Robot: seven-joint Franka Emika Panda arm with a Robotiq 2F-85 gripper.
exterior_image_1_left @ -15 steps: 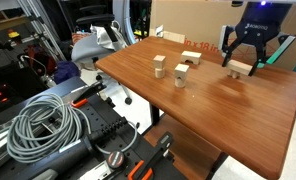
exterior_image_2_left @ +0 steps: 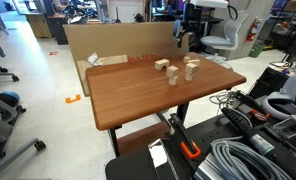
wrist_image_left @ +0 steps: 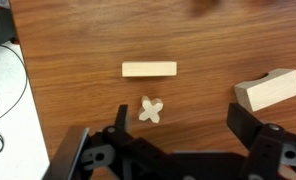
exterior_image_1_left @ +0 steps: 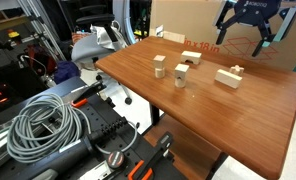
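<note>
My gripper [exterior_image_1_left: 239, 48] hangs over the right part of the wooden table, its fingers wide apart and nothing between them. Beneath it lies a pale rectangular block [exterior_image_1_left: 229, 78], flat on the tabletop. Just behind that block is a small cross-shaped wooden piece [exterior_image_1_left: 237, 69]. From the wrist view, the block [wrist_image_left: 149, 69] and the cross-shaped piece [wrist_image_left: 150, 110] lie apart, with bare wood between them. A bigger pale block [wrist_image_left: 269, 90] shows at that view's right, near one fingertip.
Two upright pale blocks, one nearer [exterior_image_1_left: 181, 75] and one farther left [exterior_image_1_left: 159, 66], stand mid-table. Another block [exterior_image_1_left: 192, 56] lies toward the back. A brown panel [exterior_image_2_left: 123, 43] closes off the rear. The table's front right [exterior_image_1_left: 248, 125] is clear.
My gripper was down at the block one second ago; it has since opened and risen clear. The block has shifted slightly toward the front left and now lies on the table.
</note>
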